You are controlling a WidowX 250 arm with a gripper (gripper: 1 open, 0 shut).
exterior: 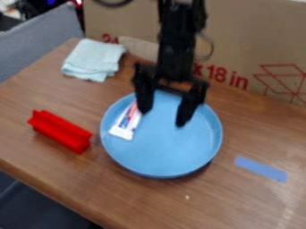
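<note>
My black gripper [165,102] is open, its fingers hanging low over a light blue plate [180,148] in the centre of the camera view. A white toothpaste tube [123,127] lies on the plate's left part, partly hidden at its upper end by the left finger. The picture is blurred, so whether the finger touches the tube I cannot tell.
A red block [61,131] lies left of the plate on the wooden table [131,201]. A folded pale cloth [89,63] is at the back left. A strip of blue tape [260,169] is at the right. A cardboard panel stands behind.
</note>
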